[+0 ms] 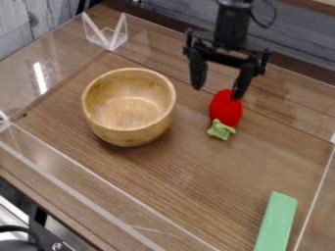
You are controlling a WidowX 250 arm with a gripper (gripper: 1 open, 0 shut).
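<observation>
My black gripper (218,69) hangs open over the upper middle of the wooden table, its fingers apart and pointing down. A red object with a green leafy top (226,110), like a toy strawberry, lies just below it. A large wooden bowl (128,106) sits to the left, empty.
A long green block (276,235) lies at the lower right. A clear plastic object (106,31) stands at the upper left. A black cable edges the lower left corner. The lower middle of the table is clear.
</observation>
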